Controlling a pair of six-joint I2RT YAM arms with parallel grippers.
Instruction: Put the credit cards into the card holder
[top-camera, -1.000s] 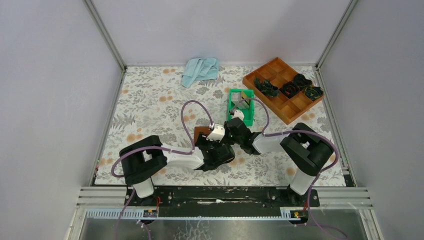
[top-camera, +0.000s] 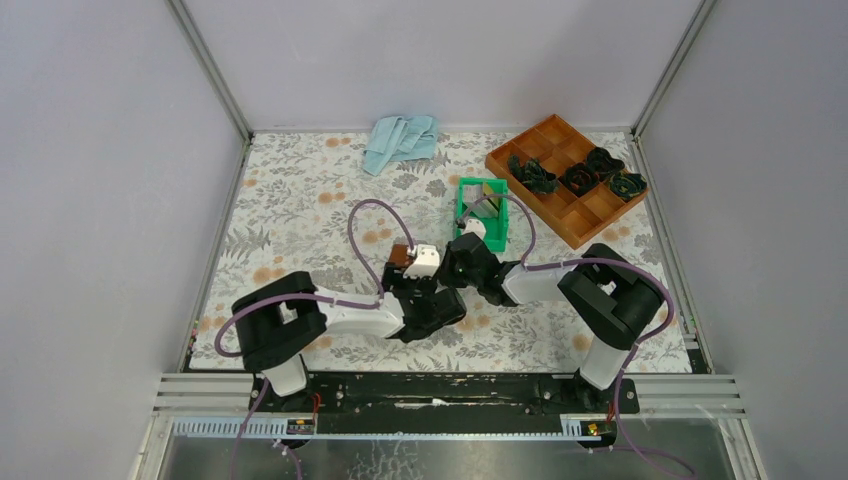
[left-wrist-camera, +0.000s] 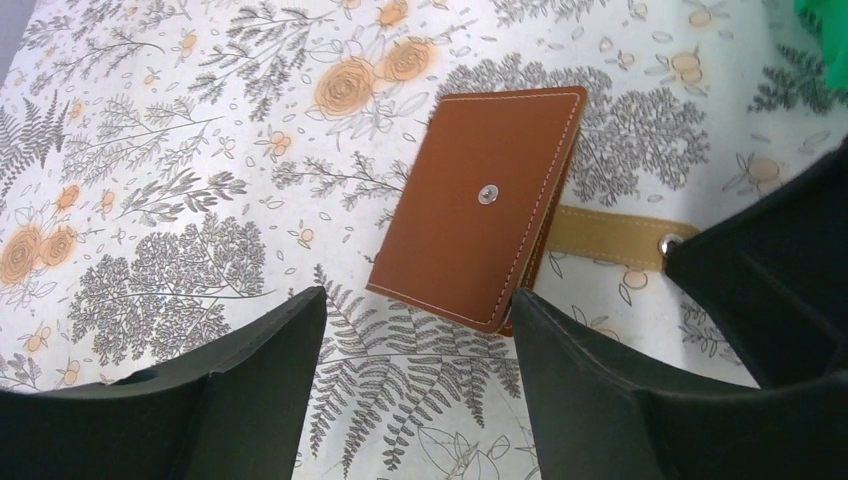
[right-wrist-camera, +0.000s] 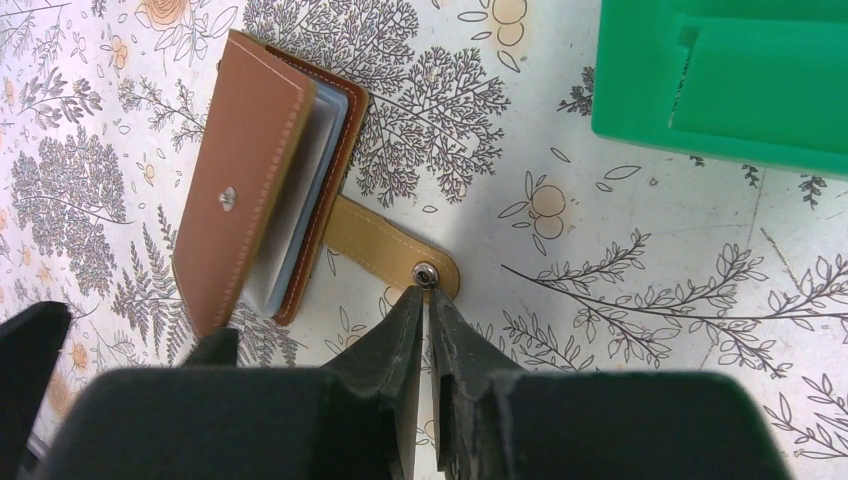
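The brown leather card holder lies on the floral cloth, its cover slightly raised; pale clear sleeves show inside it in the right wrist view. Its tan strap (right-wrist-camera: 385, 243) with a metal snap points right. My right gripper is shut on the strap's snap end. Just in front of the holder my left gripper stands part open, the right-hand fingertip close to the holder's lower corner and nothing clearly between the fingers. In the top view, cards (top-camera: 489, 192) appear in the green bin (top-camera: 496, 244), partly behind a cable.
Behind the right gripper stands the green bin. A wooden divided tray (top-camera: 574, 222) with several dark coiled items sits at the back right, a blue cloth (top-camera: 401, 140) at the back. Bare tablecloth extends on the left.
My left gripper has shifted slightly left across the holder. The right arm moved a little towards the left.
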